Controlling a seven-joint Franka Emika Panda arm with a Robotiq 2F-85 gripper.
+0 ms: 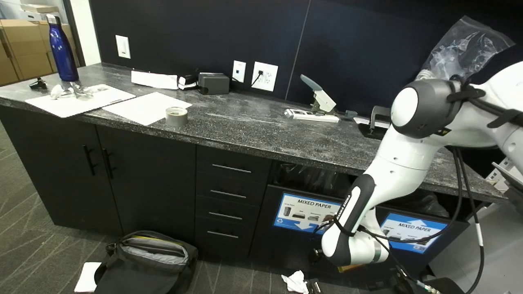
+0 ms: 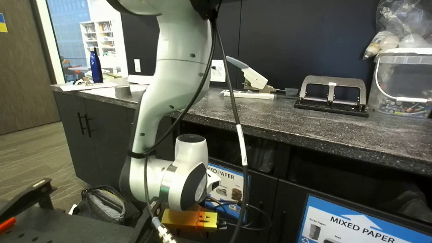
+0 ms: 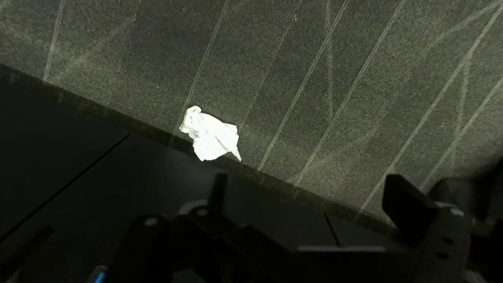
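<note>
In the wrist view, a crumpled white paper (image 3: 210,135) lies on the carpet, close along the base of the dark cabinet. Exterior view 1 has the same crumpled paper (image 1: 295,282) at its bottom edge, with a small dark object beside it. My gripper is open, its two dark fingers (image 3: 218,191) wide apart with nothing between them. In the image, the paper appears beyond the left finger, apart from it. The arm's wrist (image 1: 355,247) hangs low in front of the cabinet; the fingertips cannot be made out in either exterior view.
Above is the countertop (image 1: 230,117), holding a tape roll (image 1: 176,116), paper sheets, a stapler (image 1: 321,105) and a blue bottle (image 1: 63,51). An open bag (image 1: 147,264) sits on the floor to the left. Mixed-paper bins (image 2: 344,222) form the cabinet front. Cables hang around the arm.
</note>
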